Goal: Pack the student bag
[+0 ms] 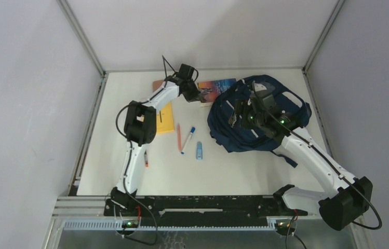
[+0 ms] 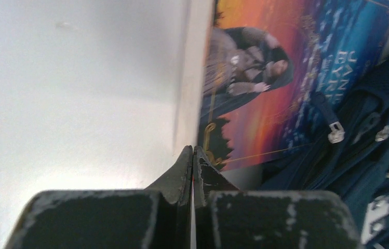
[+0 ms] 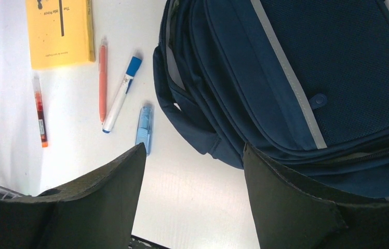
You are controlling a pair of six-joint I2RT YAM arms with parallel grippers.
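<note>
My left gripper is shut, nothing visible between its fingers, at the near end of an illustrated book (image 1: 217,86) with a sunset-coloured cover, which lies at the back beside the navy bag (image 1: 233,135). Over the bag, my right gripper stands open and empty. A yellow notebook (image 3: 59,41) lies left of centre, partly under the left arm. Nearer me lie an orange pen (image 3: 102,83), a white marker with blue cap (image 3: 122,93), a light-blue item (image 3: 144,129) and a red-brown pen (image 3: 40,114).
A brown item (image 1: 157,84) lies behind the left arm. The white table (image 1: 218,176) is clear at the front. Walls border the back and sides.
</note>
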